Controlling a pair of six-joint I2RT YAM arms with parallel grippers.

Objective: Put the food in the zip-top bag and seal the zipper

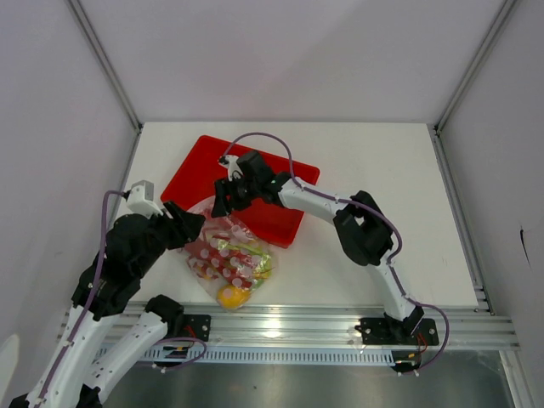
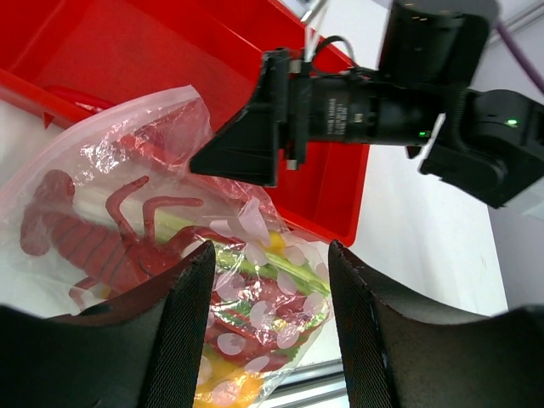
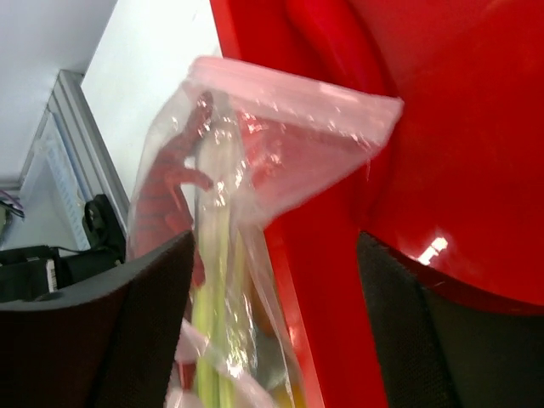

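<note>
The clear zip top bag (image 1: pixel 229 259) lies at the front edge of the red bin, holding red, green and yellow food pieces, its pink zipper end (image 3: pixel 289 106) raised against the bin wall. In the top view my left gripper (image 1: pixel 194 223) is over the bag's left side; in the left wrist view its open fingers frame the bag's lower part with nothing held. My right gripper (image 1: pixel 223 197) hovers above the zipper end at the bin's near wall, its fingers apart and blurred in the right wrist view, with nothing visible held between them.
The red bin (image 1: pixel 276 225) sits behind the bag, with a red object (image 3: pixel 336 38) inside along its wall. The white table (image 1: pixel 399 178) is clear to the right. A metal rail runs along the front edge.
</note>
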